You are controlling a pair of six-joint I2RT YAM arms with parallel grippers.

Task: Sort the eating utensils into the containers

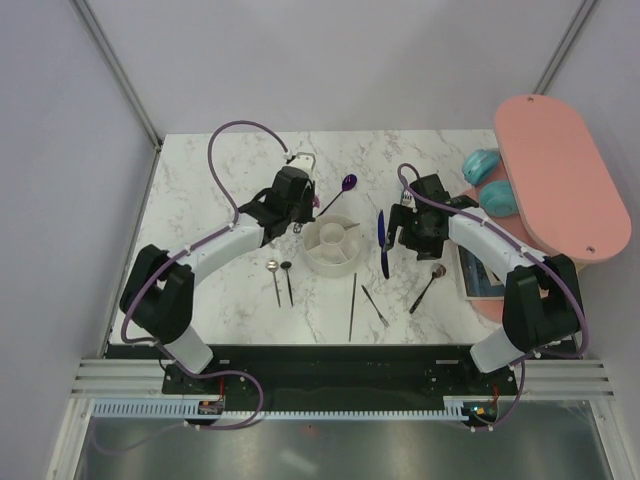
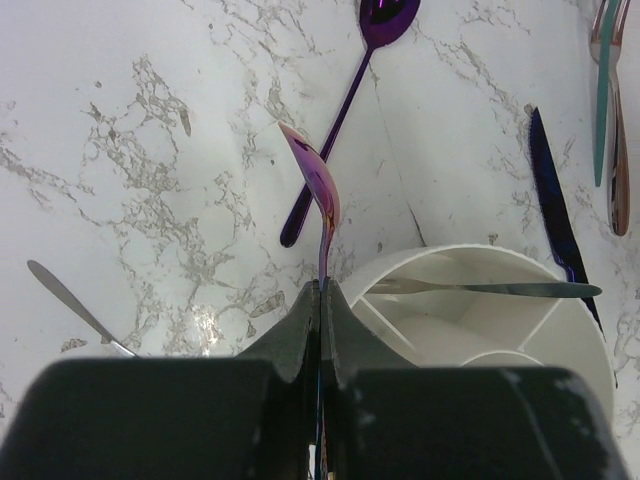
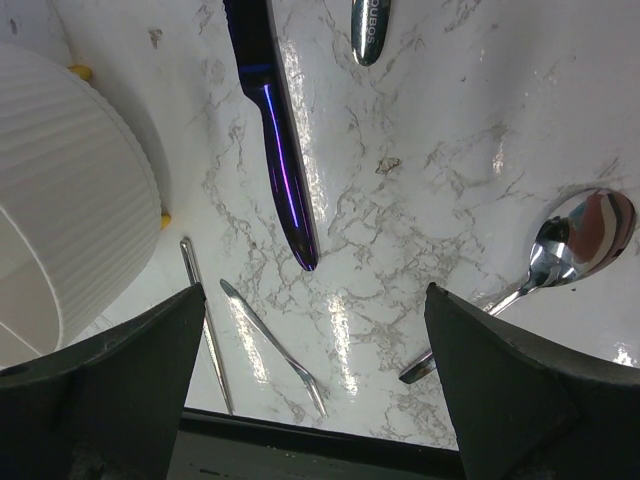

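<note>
My left gripper is shut on the handle of a shiny purple rainbow spoon (image 2: pixel 317 180), whose bowl is turned edge-on past the fingertips. In the top view this gripper (image 1: pixel 299 224) hangs at the upper left of the white divided container (image 1: pixel 318 265). A silver handle (image 2: pixel 520 289) pokes up from one compartment. My right gripper stands open and empty over the table, right of the container. Below it lie a dark purple knife (image 3: pixel 285 165) and a silver spoon (image 3: pixel 568 245).
A purple spoon (image 1: pixel 349 183) lies behind the container. Two spoons (image 1: pixel 272 266) (image 1: pixel 286 266) lie at front left; a thin rod (image 1: pixel 352 308) and a small fork (image 1: pixel 375 306) lie in front. A silver fork and a slim teal piece (image 2: pixel 603 100) are behind right. The table's left side is otherwise bare.
</note>
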